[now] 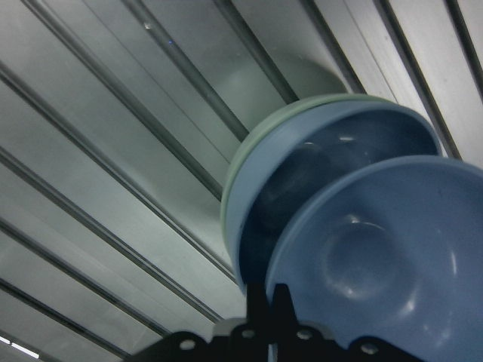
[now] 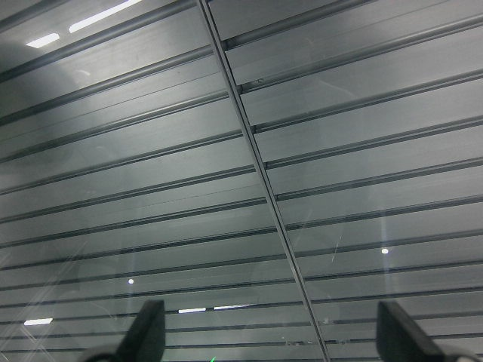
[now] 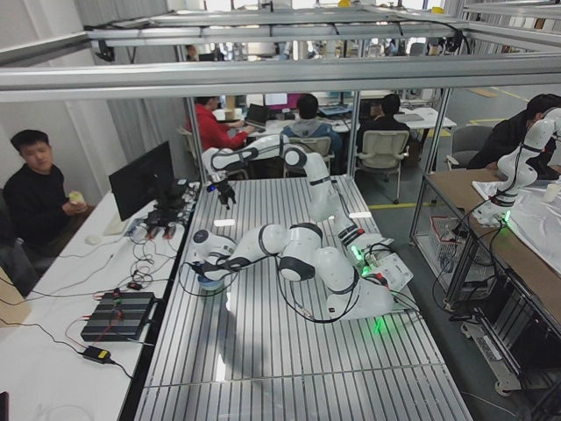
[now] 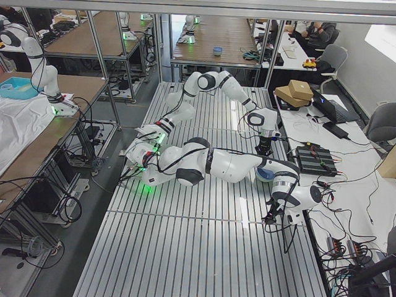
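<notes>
In the left wrist view my left gripper is shut on the rim of a blue bowl (image 1: 370,264). Behind it a second blue bowl (image 1: 339,136) sits nested in a pale green one (image 1: 241,173). The bowls (image 4: 265,175) are partly hidden by arms in both camera views. My right gripper is open over bare slatted table (image 2: 362,226), its fingers wide apart; in the camera left view it hangs beyond the other arm (image 3: 226,197).
A desk (image 3: 70,368) with monitor (image 3: 140,180), cables and black boxes borders one long side. Much of the slatted table is clear. A seated person (image 3: 39,184) is beside the desk.
</notes>
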